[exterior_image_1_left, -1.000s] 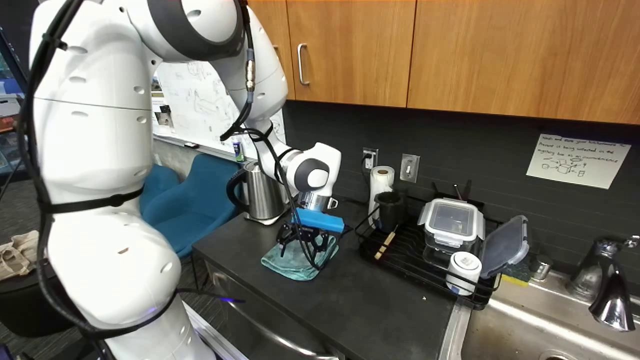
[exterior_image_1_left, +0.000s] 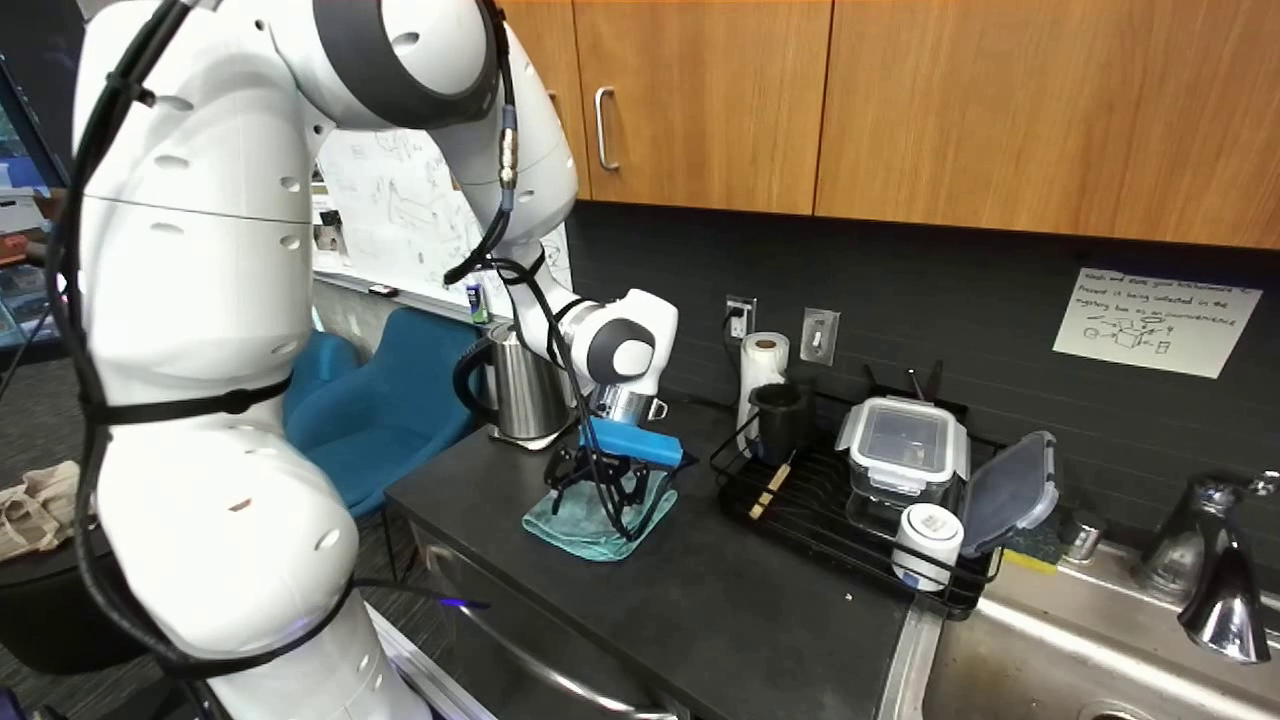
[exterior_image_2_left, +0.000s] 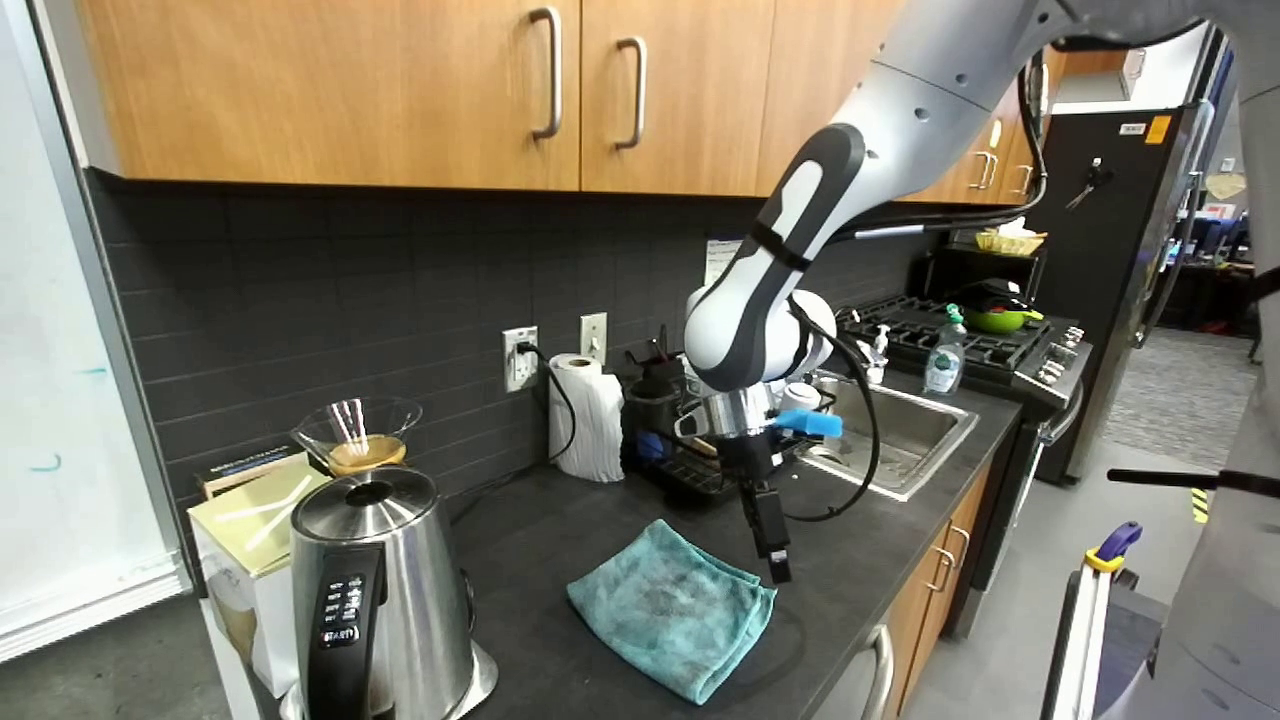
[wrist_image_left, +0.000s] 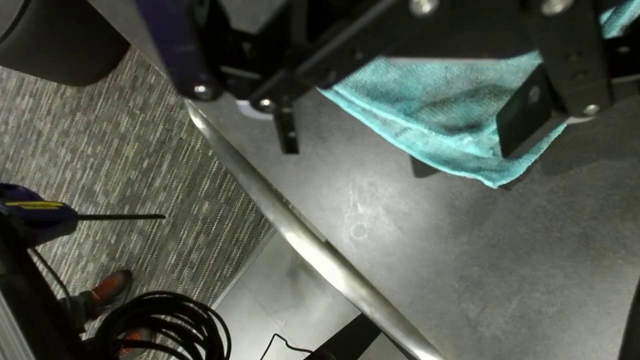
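Observation:
A folded teal cloth (exterior_image_2_left: 678, 610) lies flat on the dark countertop. My gripper (exterior_image_1_left: 600, 494) is above it, pointing down, with its fingers open. In the wrist view the gripper has its two fingers spread wide with nothing between them. One finger pad (wrist_image_left: 523, 114) overlaps the teal cloth (wrist_image_left: 432, 114) from this angle, while the other finger (wrist_image_left: 287, 131) is over bare counter near the edge. From the second exterior view, the fingertips appear by the cloth's right-hand corner; whether they touch it cannot be told.
A steel kettle (exterior_image_2_left: 374, 576) stands at the counter's left end. A black dish rack (exterior_image_1_left: 828, 540) holds containers, with a sink (exterior_image_1_left: 1032, 648) beyond it. Paper towels (exterior_image_2_left: 584, 420) stand by the wall. A drawer handle (wrist_image_left: 324, 267) runs along the front; counter between cloth and rack is clear.
The gripper has shifted slightly left in the first exterior view, and the arm has moved a little with it. The cloth lies where it was.

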